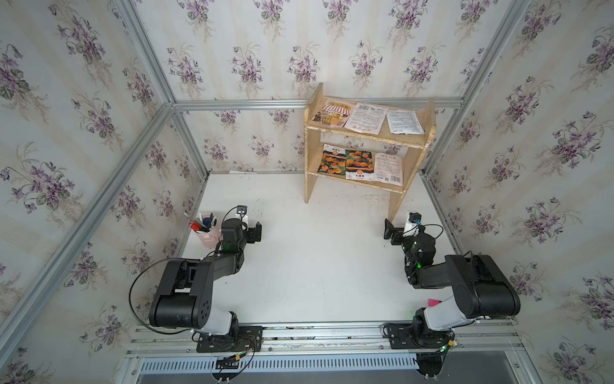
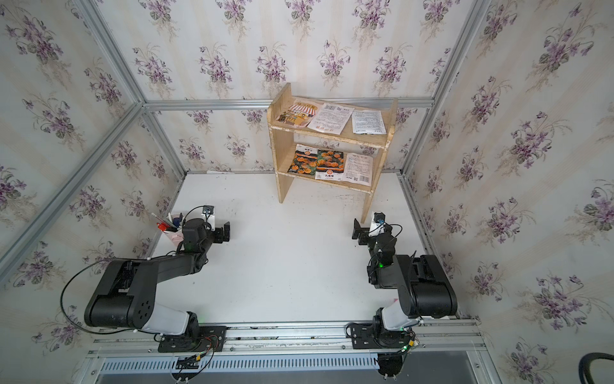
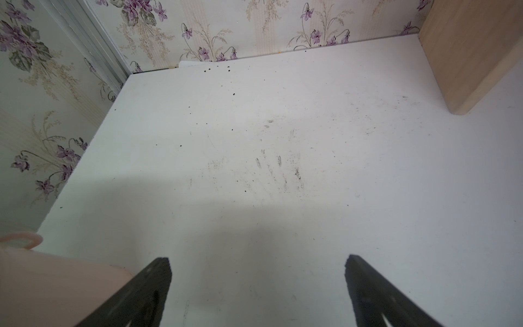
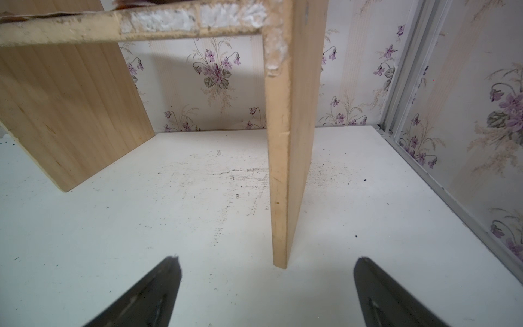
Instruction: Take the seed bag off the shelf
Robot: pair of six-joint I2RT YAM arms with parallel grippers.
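A two-tier wooden shelf (image 1: 312, 148) stands at the back right of the table. On its upper board lie a seed bag with a striped awning picture (image 1: 332, 114) and two pale printed bags, one in the middle (image 1: 366, 118) and one at the right (image 1: 405, 122). The lower board bears two orange-flower seed bags, left (image 1: 332, 160) and middle (image 1: 359, 165), beside a pale printed bag (image 1: 388, 169). My left gripper is open and empty, well left of the shelf. Open and empty too, my right gripper is in front of the shelf's right leg (image 4: 280, 179).
A pink container (image 2: 174, 235) with pens or tools stands close beside the left gripper. White table (image 1: 313, 256) lies bare between the arms. Floral walls and metal rails enclose the sides and back.
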